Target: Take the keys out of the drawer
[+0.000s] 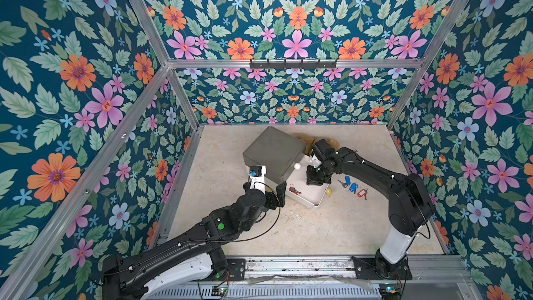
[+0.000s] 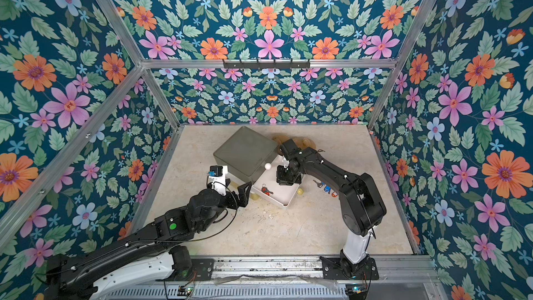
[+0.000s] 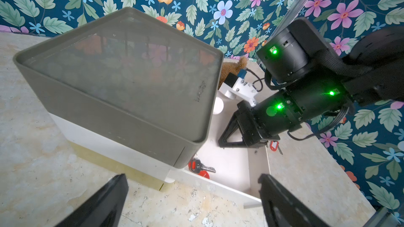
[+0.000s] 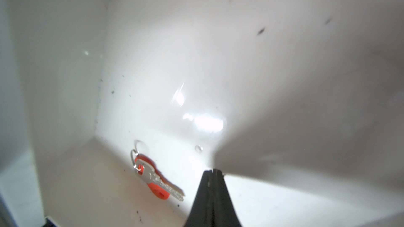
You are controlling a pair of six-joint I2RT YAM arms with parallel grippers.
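The white drawer [image 1: 300,177] stands pulled out from the grey-topped cabinet [image 1: 273,151]. In its near left corner lies a key with red tags, also seen as a red key bunch [image 3: 200,167] in the left wrist view. My right gripper is over the drawer, fingers together with nothing showing between them, to the right of that key. My left gripper stands open in front of the cabinet's near side, its fingers wide apart and empty.
Blue-tagged keys [image 1: 353,187] and a red-tagged key [image 1: 362,193] lie on the table right of the drawer. A white ball-like knob [image 1: 297,166] is at the cabinet side. A brown plush thing [image 3: 231,72] sits behind. Front table is clear.
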